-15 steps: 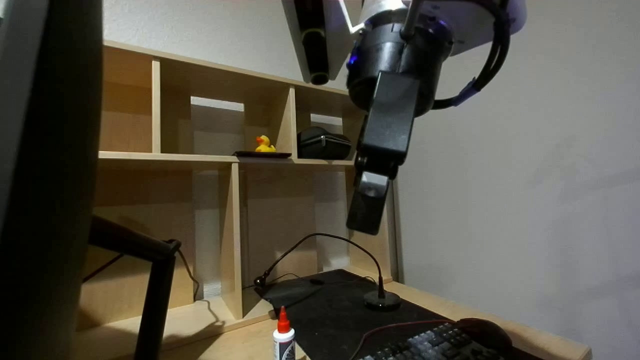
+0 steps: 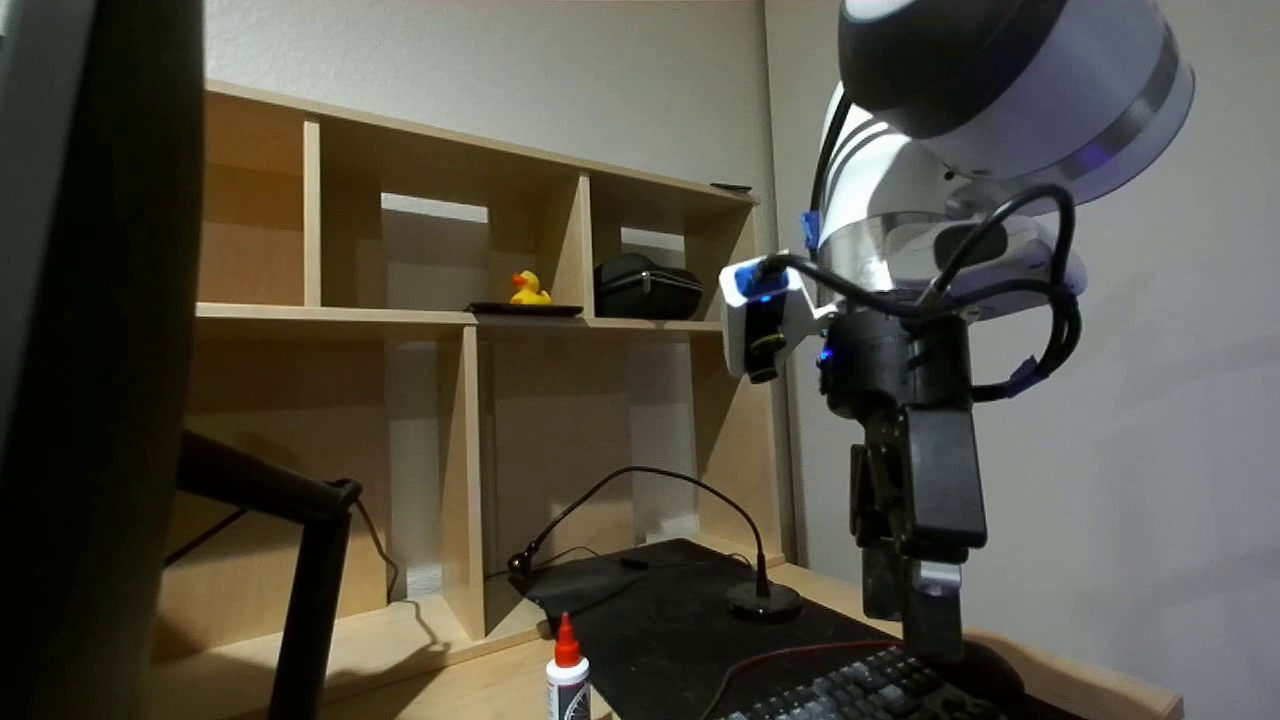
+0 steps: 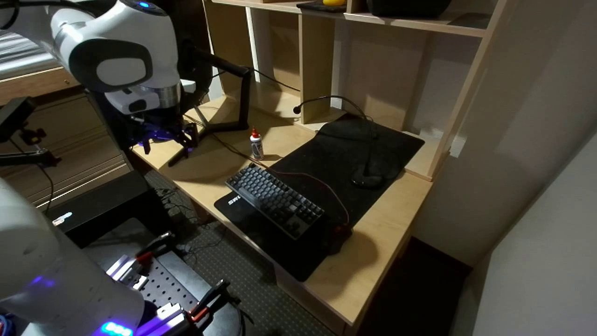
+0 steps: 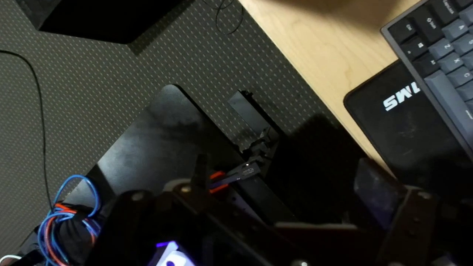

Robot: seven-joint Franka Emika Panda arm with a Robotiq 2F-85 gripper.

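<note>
My gripper (image 2: 908,618) points down in exterior view 1, in front of the right wall and above the keyboard's end of the desk as seen from there. From exterior view 2, the gripper (image 3: 163,152) hangs by the desk's left front edge, well left of the keyboard (image 3: 274,199). The wrist view shows its fingers (image 4: 377,190) wide apart with floor, dark equipment, the desk edge, the keyboard and the black mat visible beyond them. A white glue bottle with a red cap (image 3: 257,146) stands upright on the desk, apart from the gripper.
A black desk mat (image 3: 302,263) lies under the keyboard. A gooseneck lamp or microphone (image 2: 764,600) stands on it. The wooden shelf (image 2: 396,316) holds a yellow duck (image 2: 528,289) and a black case (image 2: 648,288). A black monitor arm (image 3: 244,101) rises at the back left.
In exterior view 1, the gripper has come lower and shifted right, turning to a more upright angle. The bottle, duck and case have stayed put.
</note>
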